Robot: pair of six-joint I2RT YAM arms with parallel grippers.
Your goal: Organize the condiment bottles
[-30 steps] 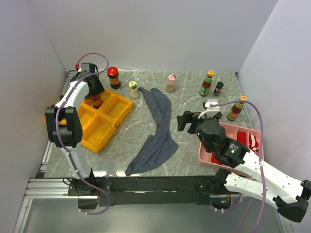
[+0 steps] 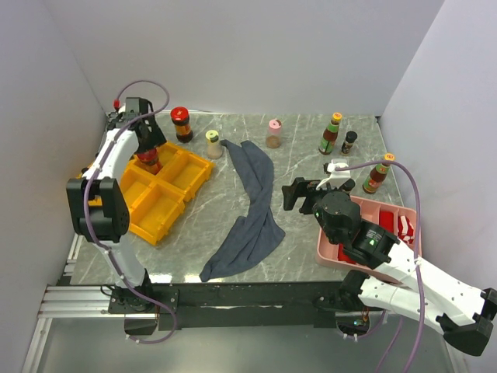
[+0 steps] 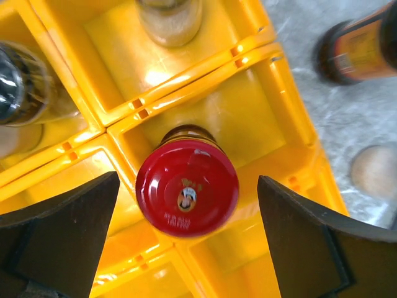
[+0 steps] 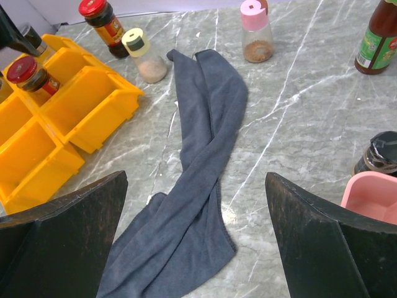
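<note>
The red-lidded jar [image 3: 187, 189] stands in a compartment of the yellow organizer [image 3: 260, 118], with another glass shaker [image 3: 170, 22] in the compartment beside it. Above this jar my left gripper is open, its fingers apart from the lid on both sides. Out on the table, a second red-lidded jar [image 2: 181, 124], a yellow-capped shaker [image 2: 213, 144] and a pink-capped shaker [image 2: 273, 134] stand near the back wall. Sauce bottles [image 2: 330, 134] [image 2: 378, 174] and a small black-capped jar [image 2: 349, 143] are at the right. Over the table my right gripper stands open and empty.
A dark grey cloth [image 2: 252, 210] lies across the middle of the table. The pink basket [image 2: 326, 250] with red items sits at the right, partly under my right arm. Several front compartments of the organizer are empty. Bare marble lies right of the cloth.
My left gripper has risen from the red-lidded jar, so the lid is now clear of the fingers. The jar stays in its compartment. My right arm looks still.
</note>
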